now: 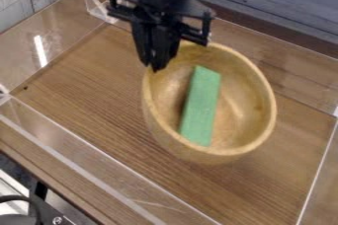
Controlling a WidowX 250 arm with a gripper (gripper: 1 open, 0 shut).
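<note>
A tan oval bowl with a green rectangular block inside hangs tilted from my gripper above the wooden surface, right of centre. My dark gripper is over the bowl's upper left rim, pointing down; its fingers are shut on the rim.
The wooden tray floor is clear to the left. A clear or white plastic edge runs along the left, a pale wall stands at the top left, and a black cable shows at the bottom left.
</note>
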